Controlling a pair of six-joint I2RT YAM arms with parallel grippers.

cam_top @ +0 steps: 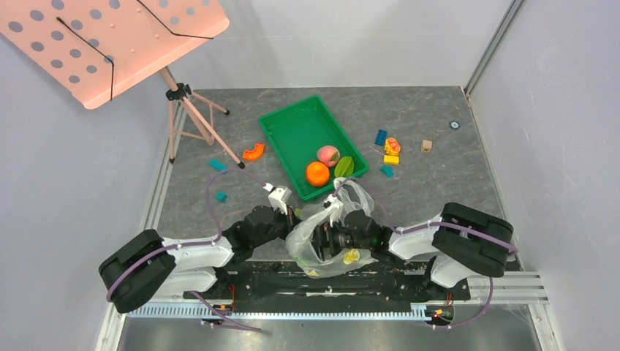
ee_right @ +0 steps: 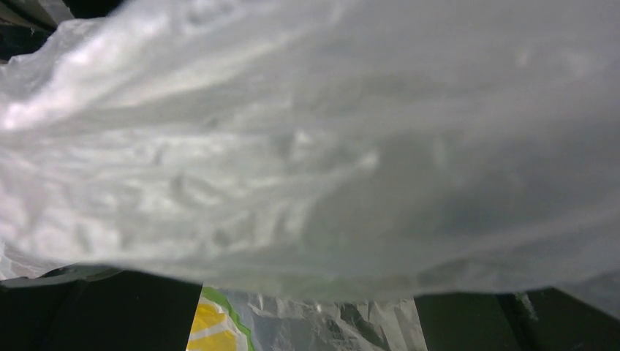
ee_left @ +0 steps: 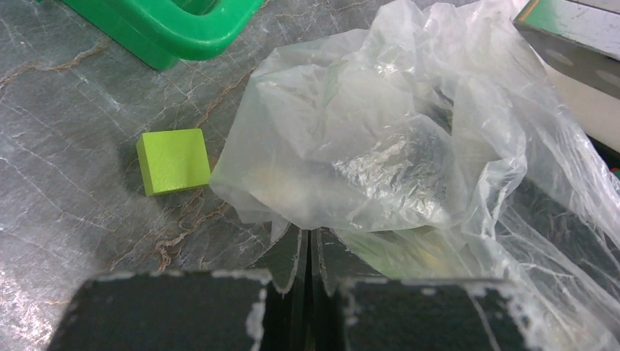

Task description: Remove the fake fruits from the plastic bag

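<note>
The translucent plastic bag [cam_top: 327, 265] lies crumpled at the front middle, between my two arms. My left gripper is shut at the bag's left edge, its tips together with the film gathered over them. Reaching into the bag mouth from the right, my right gripper has its fingers wide apart; only printed film shows between them. A white fold of the bag hides most of the right wrist view, so no fruit inside can be made out. In the green tray [cam_top: 281, 150] rest a peach [cam_top: 328, 155], an orange [cam_top: 317, 174] and a green fruit [cam_top: 343, 168].
A lime green cube [ee_left: 175, 162] sits just left of the bag. Blue and yellow blocks and a patterned toy [cam_top: 392, 147] lie right of the tray. An orange arch [cam_top: 254, 152] and the tripod [cam_top: 197, 121] stand left. The tray's far half is empty.
</note>
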